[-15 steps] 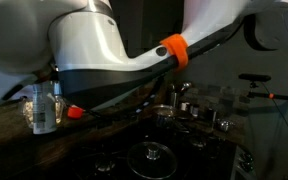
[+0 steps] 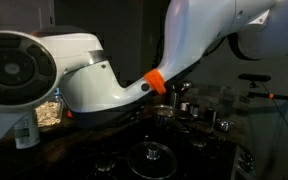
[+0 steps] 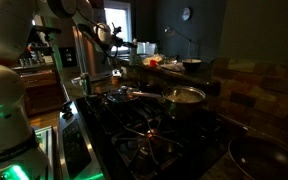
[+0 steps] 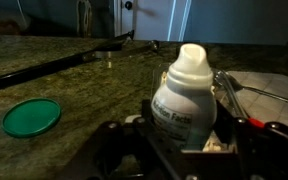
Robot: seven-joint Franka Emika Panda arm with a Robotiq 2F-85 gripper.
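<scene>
A bottle with a rounded white top point(image 4: 190, 68) stands out in the middle of the wrist view, seen from above. My gripper is shut on it, with the dark fingers on both sides of its body. In exterior view 1 the bottle's pale body point(image 2: 26, 131) shows upright below the arm at the left, over or on the counter; whether its base touches cannot be made out. The fingers are hidden behind the arm there.
A green round lid point(image 4: 31, 117) lies on the dark counter, near a long black bar point(image 4: 54, 69). Utensils, one with a red handle point(image 4: 230, 96), lie right of the bottle. A lidded pan point(image 2: 152, 160) and a pot point(image 3: 184, 97) occupy the stove.
Over the last second the arm has swung lower and left in exterior view 1. The bottle has come down and slightly left with it; the pans have stayed put.
</scene>
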